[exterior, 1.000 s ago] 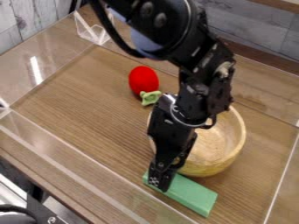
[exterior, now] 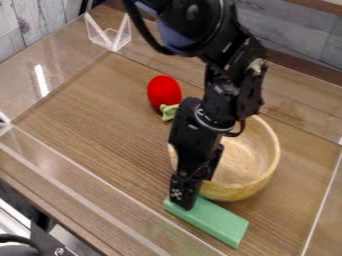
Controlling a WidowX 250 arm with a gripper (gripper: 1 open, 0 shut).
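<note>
My black gripper [exterior: 185, 196] reaches down at the centre of the camera view, its fingertips low at the left end of a green rectangular block [exterior: 214, 222] lying on the wooden table. Whether the fingers are open or shut on the block is hard to make out. A light wooden bowl [exterior: 251, 157] sits just behind the block, partly hidden by the arm.
A red round object [exterior: 164, 92] with a small light-green piece [exterior: 170, 112] lies behind the gripper to the left. The left part of the table [exterior: 83, 130] is clear. Walls or boards border the back.
The arm has risen and drawn back slightly, uncovering a little more of the bowl. The green block looks unmoved.
</note>
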